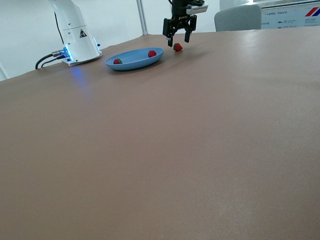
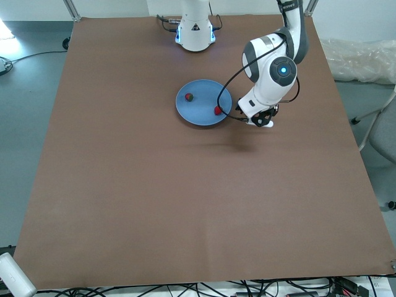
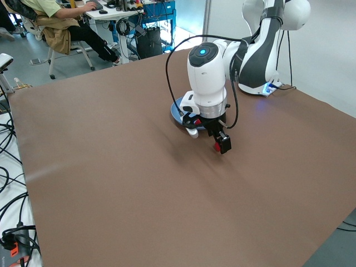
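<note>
A blue plate (image 2: pixel 203 111) holds two strawberries: one (image 1: pixel 118 61) on its left, another (image 1: pixel 152 53) toward its right. A third strawberry (image 1: pixel 178 47) lies on the brown table (image 1: pixel 210 125) just right of the plate. Beside the plate, my black gripper (image 1: pixel 178 40) points down, its two fingers apart in the top view, a little above and around the left of that loose strawberry, holding nothing visible. In the right view the gripper (image 3: pixel 221 146) partly hides the strawberry (image 3: pixel 217 147); in the left view the wrist covers it.
A white robot base (image 2: pixel 195 34) with cables stands behind the plate at the table's back edge. A grey chair (image 2: pixel 383 130) is off the right side. The front and middle of the table are clear. A person (image 3: pixel 78 28) sits at a desk beyond the table.
</note>
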